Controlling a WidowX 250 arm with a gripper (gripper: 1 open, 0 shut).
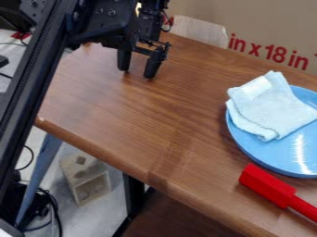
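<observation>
My black gripper (139, 59) hangs over the back left of the wooden table, its two fingers apart, with nothing visible between them. On the right, a light blue folded cloth (266, 109) lies on a blue plate (291, 153). A red tool (266, 188), with its thinner part running off the right edge, lies in front of the plate near the table's front edge.
The middle of the wooden table (155, 120) is clear. Behind it stands a cardboard box (272, 28) with red lettering and a pale translucent object (198, 30). Cables and floor show off the table's left edge.
</observation>
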